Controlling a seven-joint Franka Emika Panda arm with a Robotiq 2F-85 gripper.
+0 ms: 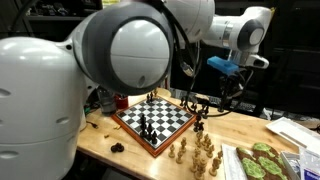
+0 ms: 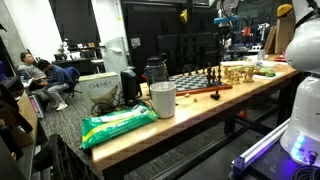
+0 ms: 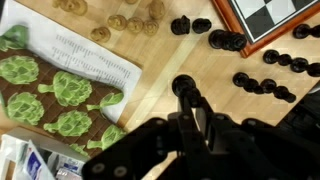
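Observation:
My gripper is shut on a black chess piece (image 3: 183, 84), whose round end shows beyond the dark fingers in the wrist view. In exterior view 1 the gripper hangs above the table, right of the chessboard (image 1: 157, 121), and its fingers blend into the dark background. Several black pieces (image 3: 228, 41) lie or stand on the wood beside the board. Tan pieces (image 1: 201, 156) are grouped at the front right of the board. A few dark pieces (image 1: 149, 131) stand on the board itself.
A cloth printed with green vegetables (image 3: 63, 88) lies right of the tan pieces in exterior view 1. A white tray (image 1: 293, 132) sits farther back. In exterior view 2, a white container (image 2: 163, 99) and a green bag (image 2: 118, 125) occupy the table's near end.

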